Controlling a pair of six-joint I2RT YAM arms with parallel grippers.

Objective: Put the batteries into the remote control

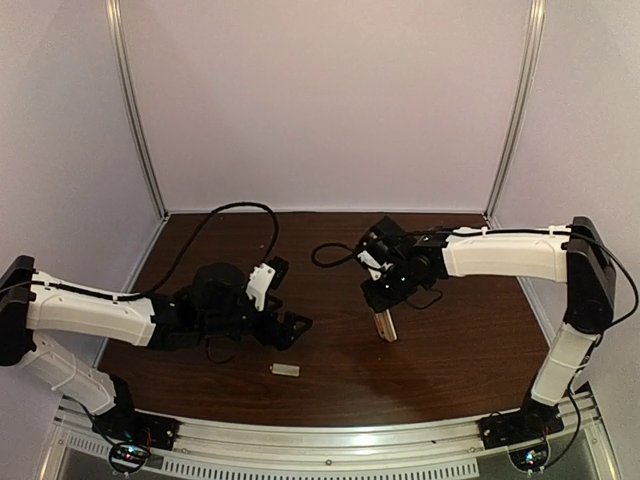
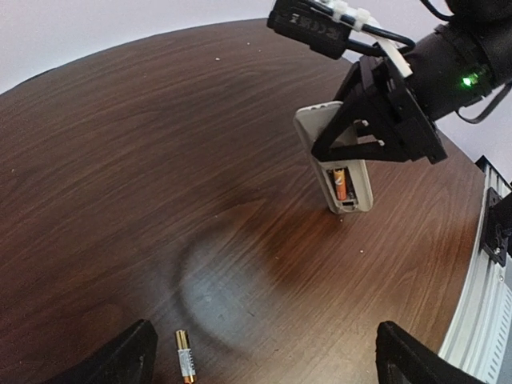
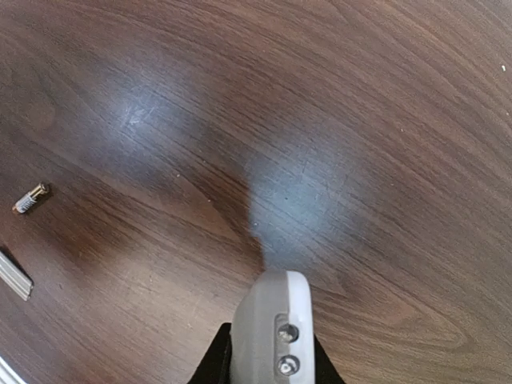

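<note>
The grey remote control [image 1: 386, 326] hangs in my right gripper [image 1: 378, 297], whose fingers are around its upper end. In the left wrist view the remote [image 2: 359, 188] is tilted, with an orange battery [image 2: 340, 184] visible in its compartment. My left gripper [image 1: 295, 310] stands open to the left, apart from the remote, with nothing between its fingers. A loose battery lies on the table below it, also visible in the right wrist view as a small cylinder [image 3: 30, 198]. Much of the remote is hidden by the right gripper.
A pale flat piece [image 1: 285, 370] lies near the table's front middle. The back of the wooden table [image 1: 220, 235] is clear. Walls surround it at the back and sides, with a metal rail [image 1: 330, 435] along the front.
</note>
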